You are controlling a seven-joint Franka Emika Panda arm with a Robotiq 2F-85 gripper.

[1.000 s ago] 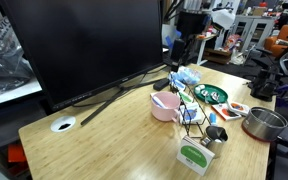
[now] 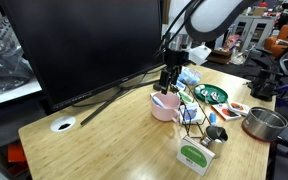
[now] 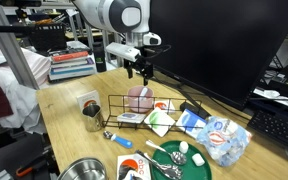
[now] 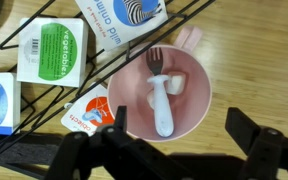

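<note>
A pink mug (image 4: 198, 112) with a small handle stands on the wooden table, its open top facing up in the wrist view. Inside it lies a fork (image 4: 160, 95) with a dark tined end and a pale handle, beside some small whitish pieces (image 4: 176, 82). My gripper is open above the mug, one finger on each side of the fork's handle, nothing between them. From the side, the gripper (image 3: 138, 76) hangs a little over the mug (image 3: 141, 98); the fork is mostly hidden there.
A black wire rack (image 3: 149, 112) runs close beside the mug, with cards (image 4: 54, 52) in and around it. A metal cup (image 3: 91, 112), steel pot (image 3: 86, 170), green plate (image 3: 189, 170) and blue-handled utensil (image 3: 116, 138) stand nearby. Bare table (image 2: 94, 145) lies on the other side.
In exterior view 1 my gripper has come down and slightly left, closer to the top of the mug. The mug and the things around it have not visibly moved.
</note>
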